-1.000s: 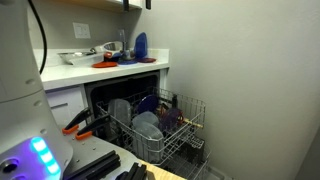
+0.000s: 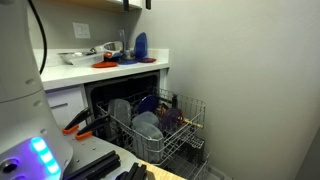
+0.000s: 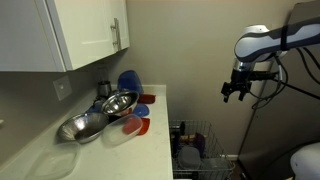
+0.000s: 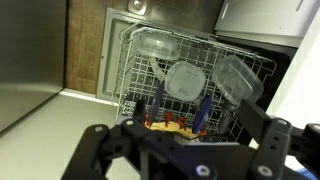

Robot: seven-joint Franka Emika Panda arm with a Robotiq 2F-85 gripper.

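Observation:
High over the pulled-out dishwasher rack (image 4: 125, 62), my gripper (image 3: 233, 97) hangs with its fingers spread apart and nothing between them. Clear plastic containers lie in the rack: one at the far-left corner (image 4: 155, 43), a round one in the middle (image 4: 185, 80) and one to the right (image 4: 236, 78). Blue items (image 4: 201, 115) stand among the wires, with red pieces near a yellowish strip (image 4: 175, 129). My fingers cover part of the near rack in the wrist view.
The counter (image 3: 150, 150) holds a metal bowl (image 3: 83, 126), a colander (image 3: 121, 103), a clear container (image 3: 124, 130), red items (image 3: 147, 99) and a blue plate (image 3: 129, 82). A wall cabinet (image 3: 85, 30) overhangs it. Air around the gripper is clear.

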